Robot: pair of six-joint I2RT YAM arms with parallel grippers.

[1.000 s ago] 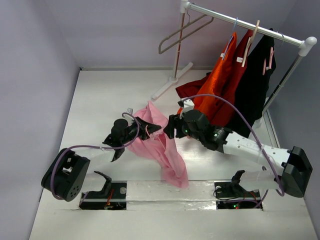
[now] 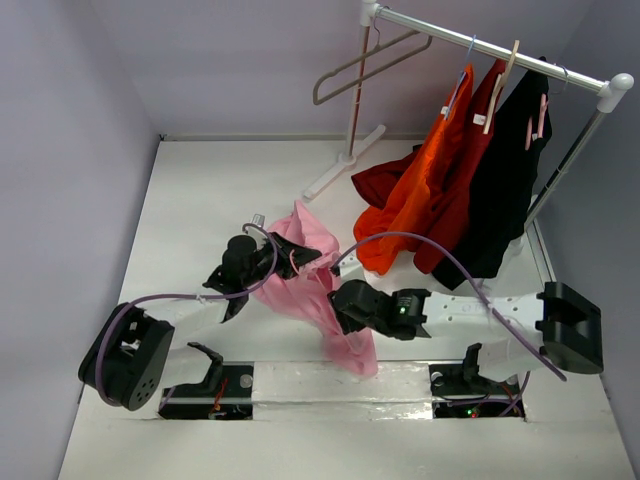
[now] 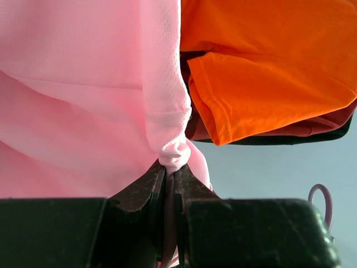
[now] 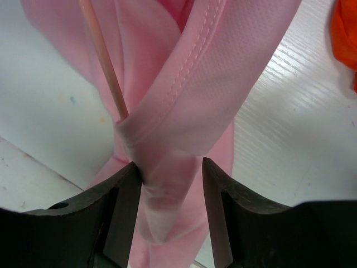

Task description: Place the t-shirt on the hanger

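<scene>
The pink t-shirt (image 2: 345, 345) hangs from my left gripper down to the white table, its fabric also filling much of the left wrist view. My left gripper is shut on a gathered fold of it. My right gripper is part open over the shirt's lower half, a pink fold (image 4: 178, 100) between or just beneath its fingers. A thin pinkish rod runs into that fold in the right wrist view. An empty grey hanger (image 2: 365, 70) hangs on the rail above.
A clothes rack (image 2: 490, 50) stands at back right with orange (image 2: 420, 190), red and black garments hanging to the table. The table's left and back-left area (image 2: 180, 200) is clear.
My right gripper has moved down and toward the front-left, over the lower part of the shirt. The left gripper has stayed in place on the fabric.
</scene>
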